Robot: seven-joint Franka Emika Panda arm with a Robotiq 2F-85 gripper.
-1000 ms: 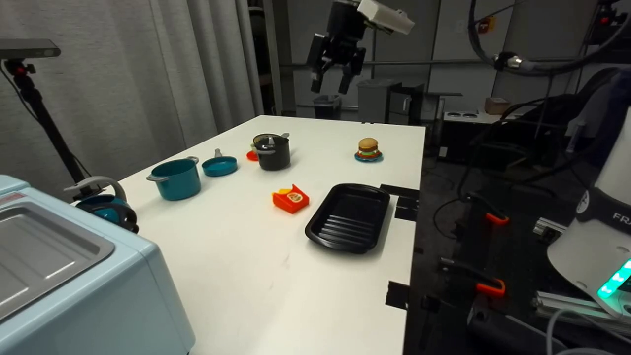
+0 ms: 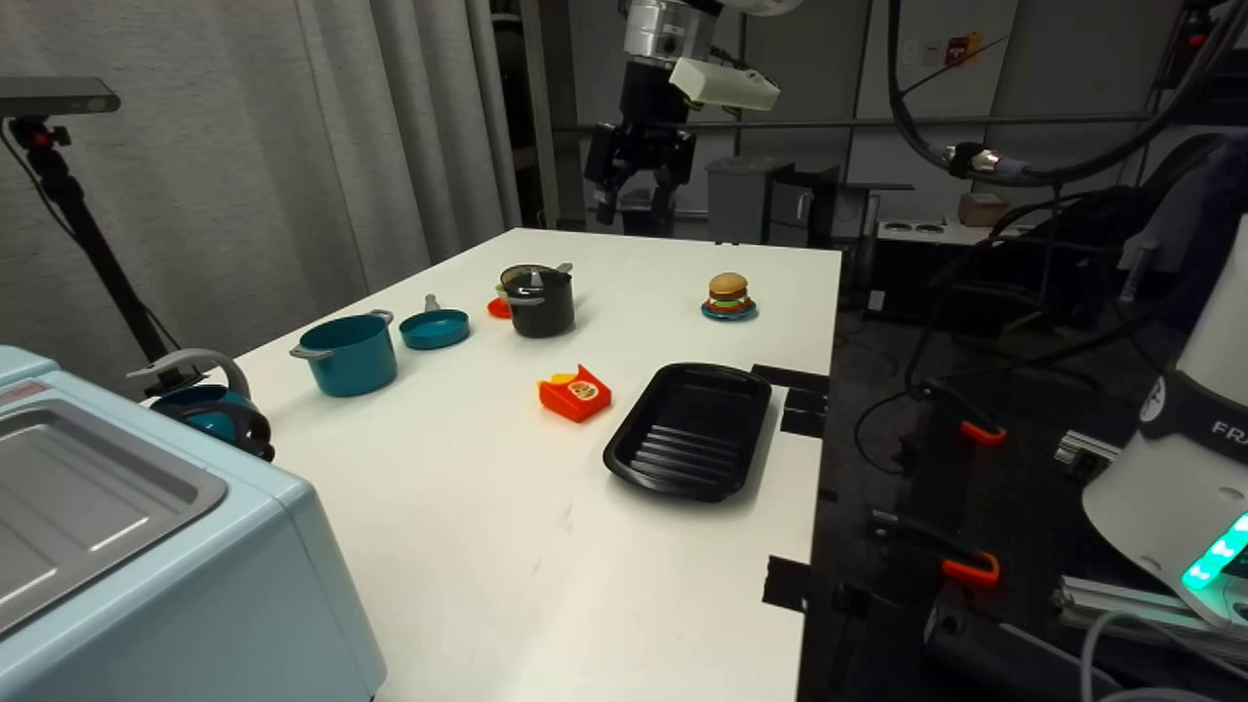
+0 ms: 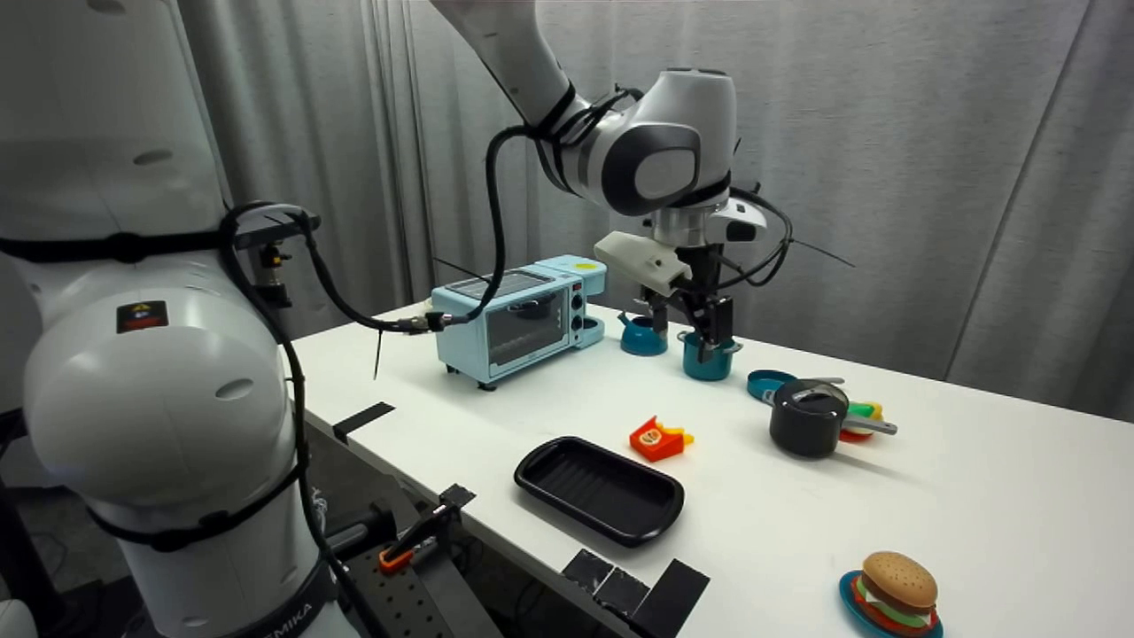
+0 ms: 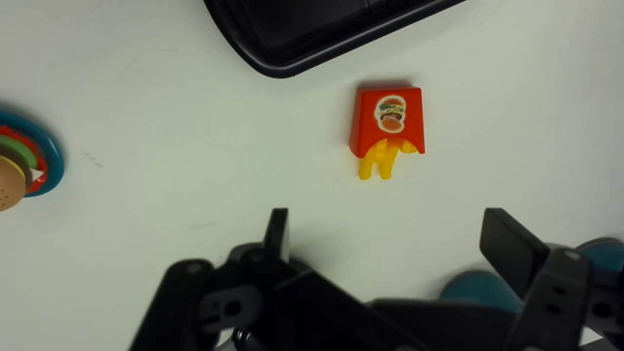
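Observation:
High over the white table, my gripper stands open, its two black fingers wide apart and nothing held between them. In exterior view 2 the gripper [image 3: 685, 338] appears in front of the teal pot [image 3: 708, 357], though well above the table. A red fries box [image 4: 389, 120] with yellow fries lies on the tabletop, beyond the fingertips in the wrist view. Close to it rests an empty black baking tray [image 2: 690, 427]. The toy burger [image 2: 727, 291] sits on a small teal plate, away from the gripper.
A black lidded pot [image 3: 808, 420] stands near the small teal pan [image 2: 434, 329]; a red and green item [image 3: 863, 420] is partly hidden behind it. The blue toaster oven [image 3: 521, 319] and teal kettle [image 3: 642, 335] are at the other end. Bare table surrounds the fries.
In exterior view 1 my gripper has come lower and shifted a little left, and it has turned somewhat. Everything on the table is where it was.

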